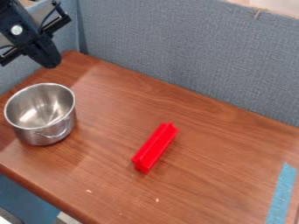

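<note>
A steel pot (41,115) stands at the left side of the wooden table (117,192). A red oblong block (155,147) lies alone right of the middle. The black gripper (28,35) hangs at the top left, above and behind the pot and apart from it; its fingers are too unclear to tell whether it is open or shut.
Grey padded walls (187,48) bound the back and left. A light blue strip (281,192) lies at the right edge. The back of the table is clear.
</note>
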